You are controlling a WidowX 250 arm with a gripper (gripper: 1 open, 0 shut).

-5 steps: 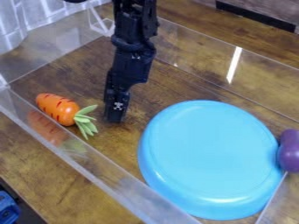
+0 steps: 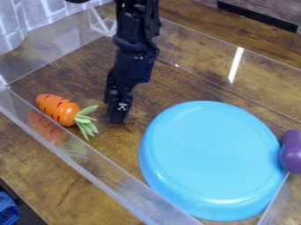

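Observation:
The black robot arm reaches down from the top, its gripper (image 2: 118, 107) low over the wooden floor, just right of a toy carrot (image 2: 59, 109) with pale green leaves that lies on its side. I cannot tell whether the dark fingers are open or shut.
A large blue disc (image 2: 207, 160) fills the lower right, with a purple object (image 2: 291, 151) at the right edge. Clear walls bound the wooden area. A blue item (image 2: 6, 210) sits at the bottom left corner. The floor behind the arm is clear.

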